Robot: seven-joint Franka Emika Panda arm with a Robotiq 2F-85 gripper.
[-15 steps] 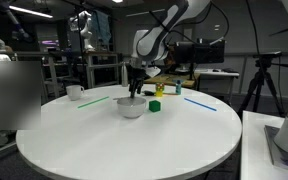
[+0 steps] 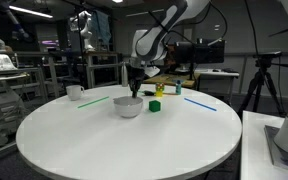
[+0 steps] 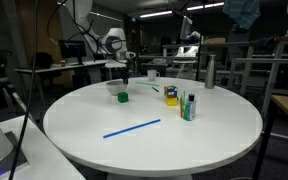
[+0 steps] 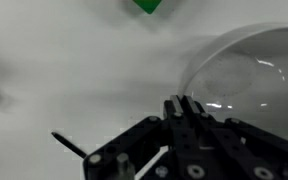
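Observation:
A pale bowl (image 2: 129, 107) stands upright on the white round table, and its curved wall (image 4: 259, 75) fills the right side of the wrist view. My gripper reaches down to the bowl's far rim, its narrow fingers closed around the edge. From outside, the gripper (image 2: 135, 95) shows only as a small dark shape over the bowl. Beside the bowl, apart from it, sits a green cube (image 2: 155, 106), also seen as a green block (image 3: 123, 98) in the second exterior view.
Across the table lie a blue stick (image 3: 132, 129) and a green stick (image 2: 94, 103). A white mug (image 2: 75, 92), a yellow item (image 3: 171, 96) and a small bottle (image 3: 189, 108) stand near the edges. The front of the table is clear.
In exterior view 1 the bowl has shifted slightly to the left, with the gripper staying at its rim. The green cube looks unmoved.

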